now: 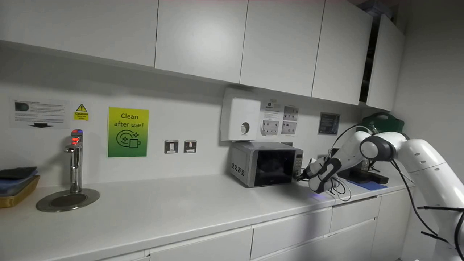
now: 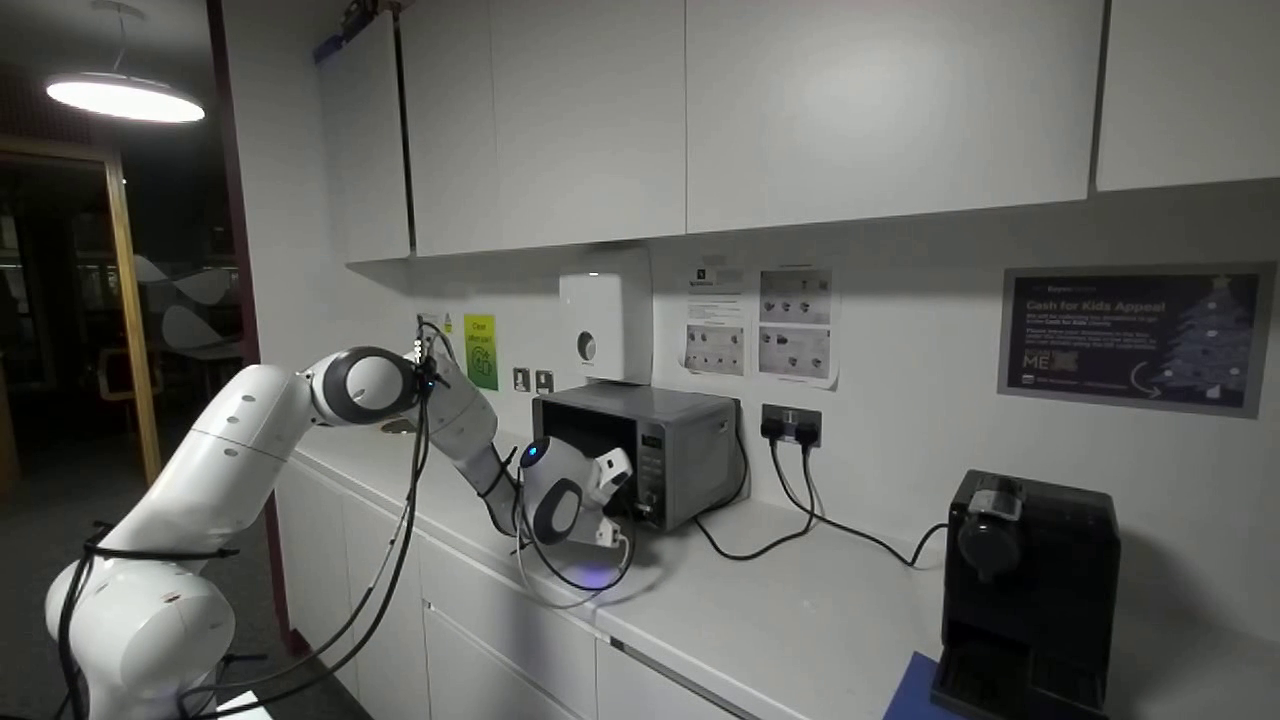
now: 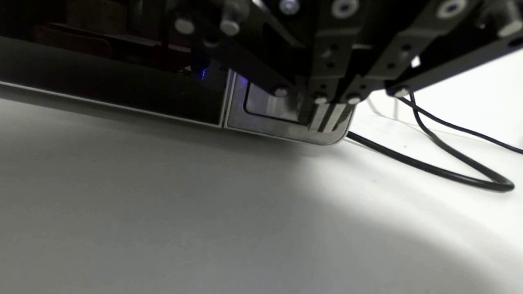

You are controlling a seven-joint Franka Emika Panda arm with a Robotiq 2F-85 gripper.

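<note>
The grey microwave [image 1: 274,165] stands on the counter with its dark door closed. My gripper is shut, and nothing shows between its fingertips. In the wrist view they sit at the lower right corner of the microwave's front, over the right part of the large rectangular door button [image 3: 272,103]. Whether the fingertips touch the panel I cannot tell. From the first exterior view, the gripper [image 1: 302,176] is low at the control panel [image 1: 298,161]. The second exterior view has the fingers hidden behind the arm's wrist [image 2: 564,498].
Black power cables [image 2: 768,546] run over the counter right of the microwave to a wall socket [image 2: 792,425]. A black coffee machine [image 2: 1029,588] stands farther right. Left of the microwave, the counter [image 1: 174,204] is clear as far as the tap [image 1: 75,165].
</note>
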